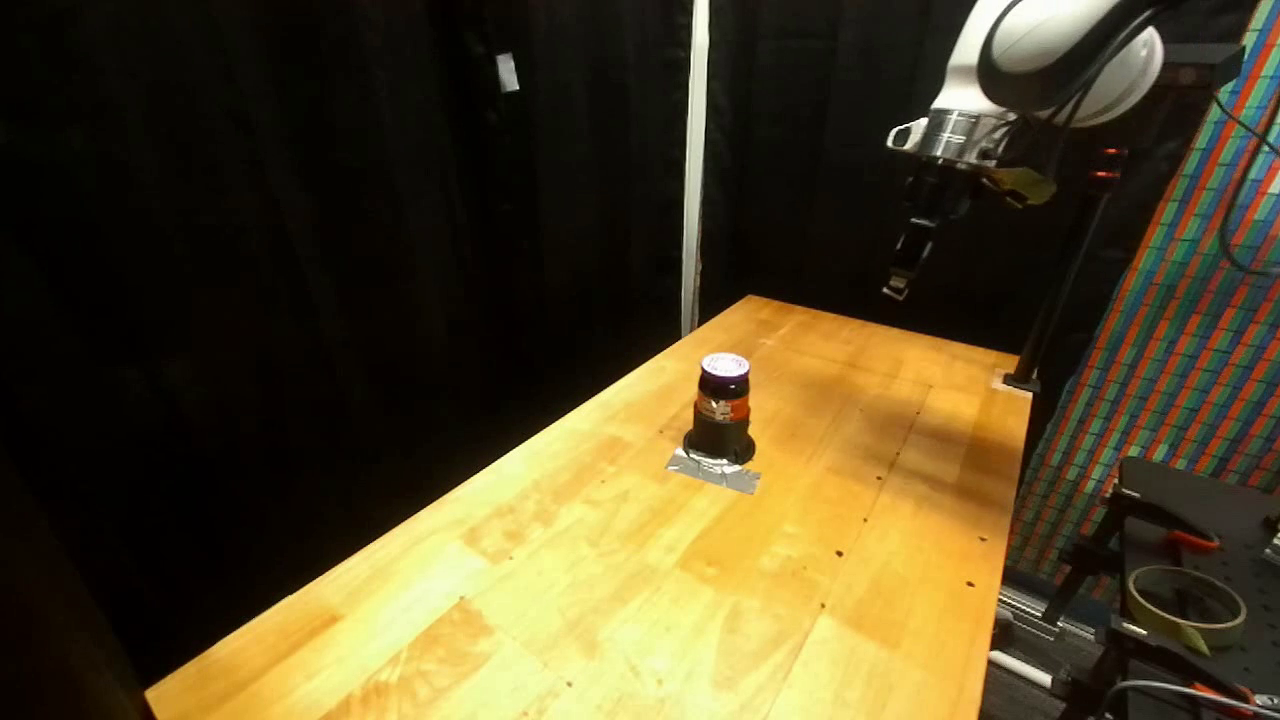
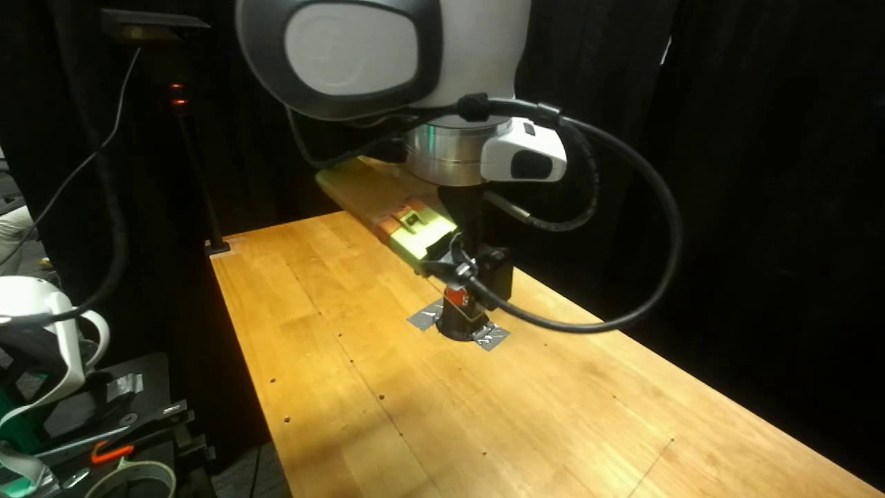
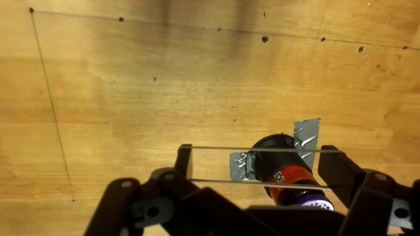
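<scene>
An upright dark jar (image 1: 723, 383) with a purple-edged, pale-topped lid and an orange label sits in a black holder (image 1: 719, 444). Grey tape (image 3: 305, 137) fixes that holder to the table. My gripper (image 1: 896, 288) hangs well above the table's far part, apart from the jar. In the wrist view the gripper is open, its fingers wide apart with a thin band stretched between them; the jar's lid (image 3: 317, 202) shows low, toward the right finger (image 3: 340, 169). From exterior view 2, the arm's hardware hides the jar's top, leaving its orange label (image 2: 457, 296) visible.
The wooden table (image 1: 576, 576) is otherwise bare, with small holes in its surface. A thin post (image 1: 1068, 276) stands at its far right corner. Beside the table, a dark cart (image 1: 1200, 504) carries a tape roll (image 1: 1185, 606). A cable (image 2: 664, 249) loops out from the arm.
</scene>
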